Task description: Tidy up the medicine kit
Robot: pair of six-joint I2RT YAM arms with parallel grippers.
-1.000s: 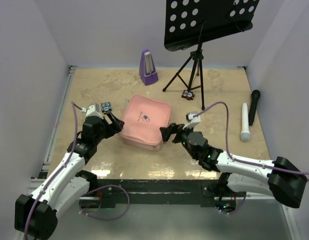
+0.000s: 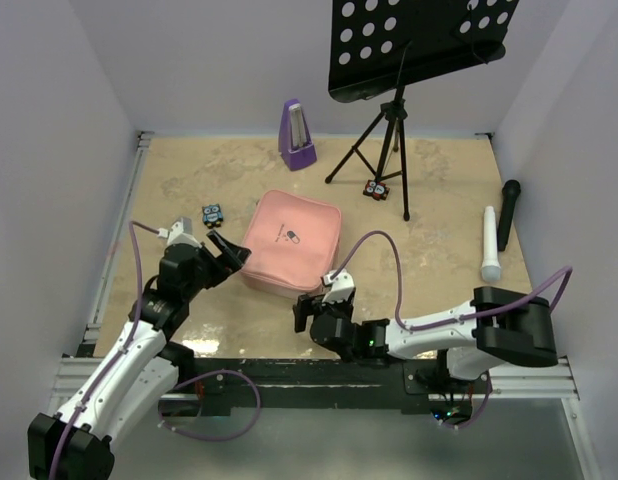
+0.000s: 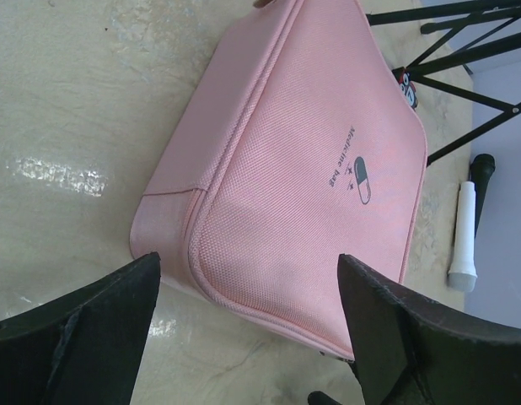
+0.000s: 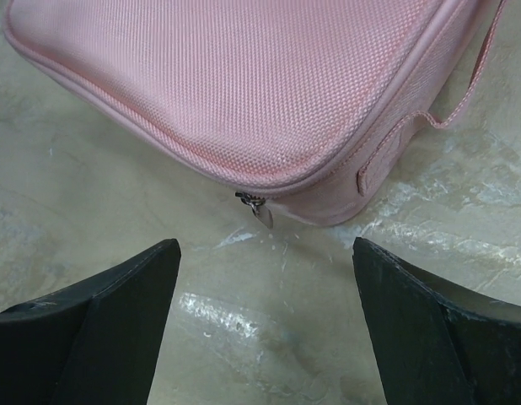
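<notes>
A pink medicine bag (image 2: 289, 240), lettered "Medicine bag", lies closed on the table. My left gripper (image 2: 232, 255) hangs open at its left side; in the left wrist view the bag (image 3: 303, 177) fills the space beyond the open fingers. My right gripper (image 2: 314, 312) is at the bag's front right corner, open, with nothing between its fingers. In the right wrist view a metal zipper pull (image 4: 260, 215) hangs from that corner, just beyond the fingertips, and a fabric strap (image 4: 450, 114) runs along the side.
A purple metronome (image 2: 297, 150) and black music stand (image 2: 394, 120) stand behind. Small patterned objects (image 2: 212, 215) (image 2: 375, 190) lie near the back. A white microphone (image 2: 490, 245) and a black one (image 2: 507, 215) lie at right. The table's front left is clear.
My right gripper has moved left and toward the table's front, round to below the bag's front corner. The left gripper has shifted slightly; the bag looks unmoved.
</notes>
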